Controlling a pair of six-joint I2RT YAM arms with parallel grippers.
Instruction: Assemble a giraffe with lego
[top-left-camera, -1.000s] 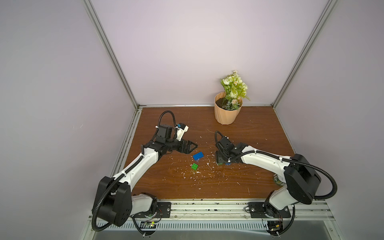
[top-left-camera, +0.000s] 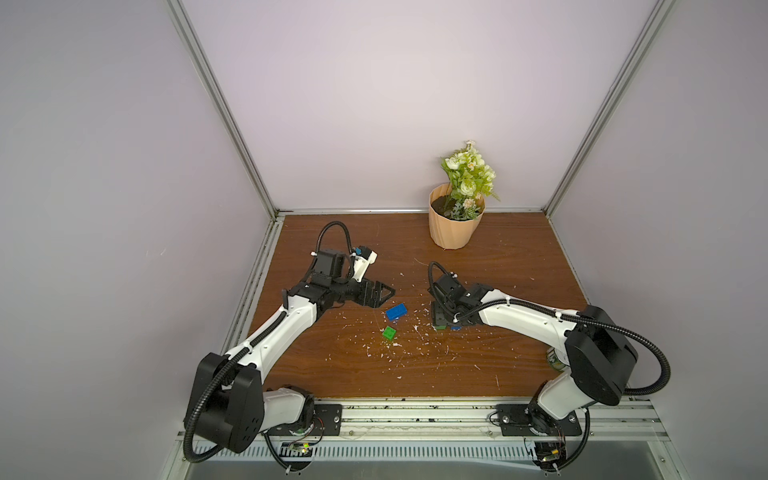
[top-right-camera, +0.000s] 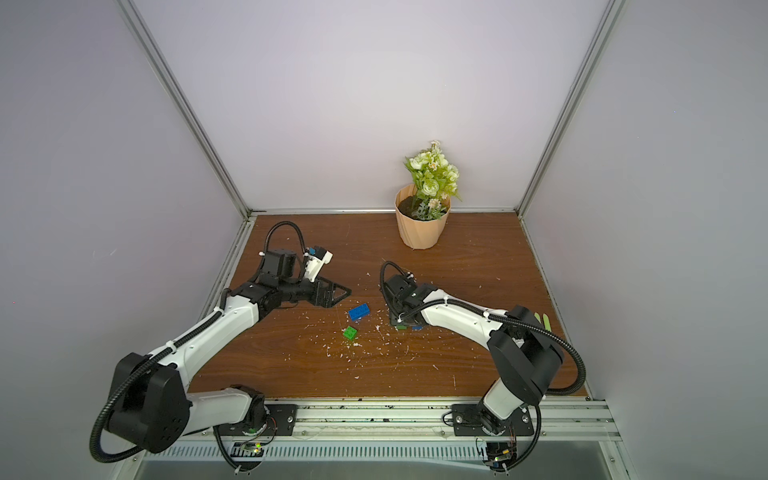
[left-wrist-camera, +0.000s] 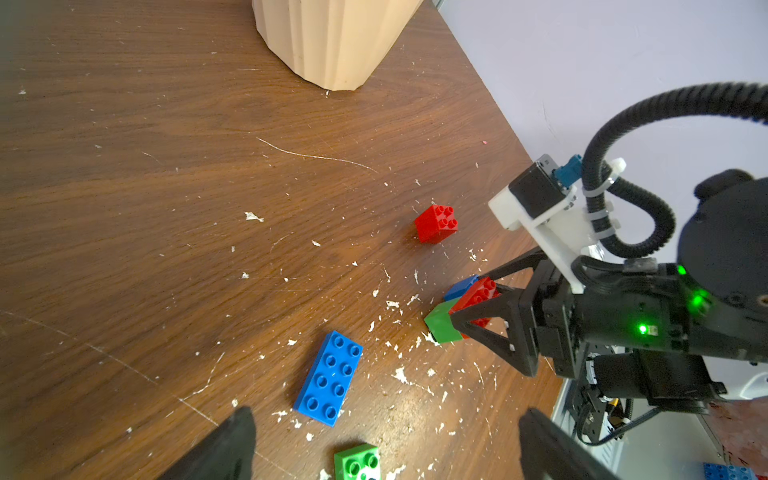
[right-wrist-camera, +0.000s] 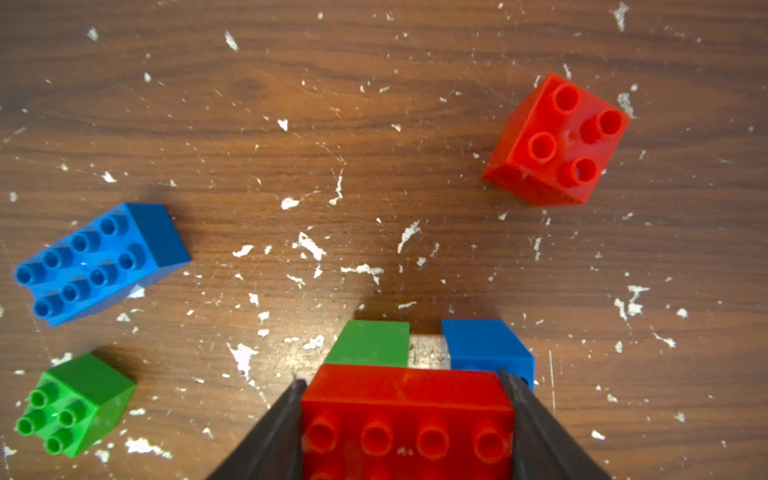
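In the right wrist view, a long red brick (right-wrist-camera: 408, 388) lies across a green block (right-wrist-camera: 368, 344) and a blue block (right-wrist-camera: 484, 344), with a narrow gap between those two. My right gripper has a finger against each end of this red brick. Whether the studs below are engaged is hidden. My left gripper is open and empty, above the table. Below it lie a long blue brick (left-wrist-camera: 329, 377) and a small green brick (left-wrist-camera: 357, 462). A square red brick (left-wrist-camera: 436, 224) sits apart, behind the right gripper.
Toward the back wall stands a potted plant (top-left-camera: 452, 232). White flakes are scattered across the wooden tabletop (top-left-camera: 496, 240). The table behind the bricks is mostly clear.
The right arm has shifted very slightly to the left. The left arm, the long blue brick and the small green brick look unmoved.
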